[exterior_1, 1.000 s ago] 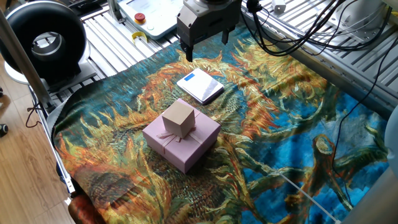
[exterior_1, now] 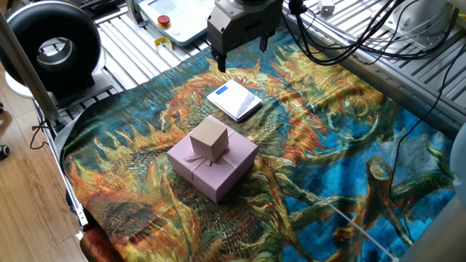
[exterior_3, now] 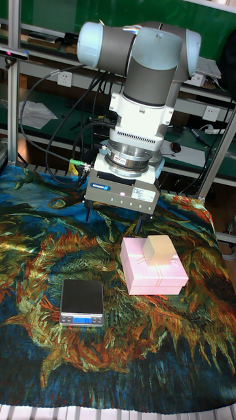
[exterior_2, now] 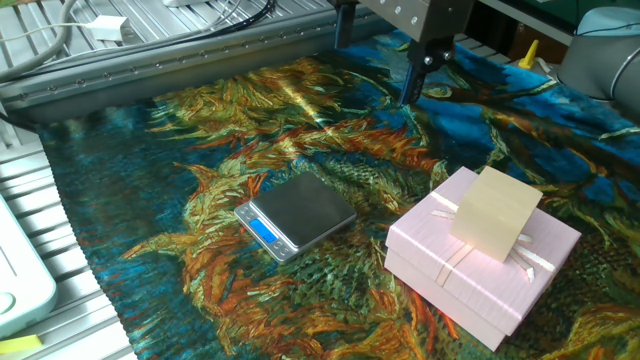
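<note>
A plain tan cube [exterior_1: 209,139] rests on the lid of a pink gift box [exterior_1: 216,173], which is tied with a pale ribbon bow. In exterior view 2 the cube [exterior_2: 495,213] sits near the middle of the box lid. A flat digital scale [exterior_2: 297,215] with a lit blue display lies beside the box, its dark plate bare. My gripper [exterior_3: 114,214] hangs above the cloth, behind the scale and the box as exterior view 3 shows it. Its two fingers are wide apart, with nothing between them, and it touches neither cube, box nor scale.
A wrinkled, colourful patterned cloth [exterior_1: 131,207] covers the table, with free room around the box and scale. A red emergency button [exterior_1: 164,21] sits on a pale panel at the back. Black cables [exterior_1: 342,58] loop beside the arm, and a metal rail [exterior_2: 180,75] borders the cloth.
</note>
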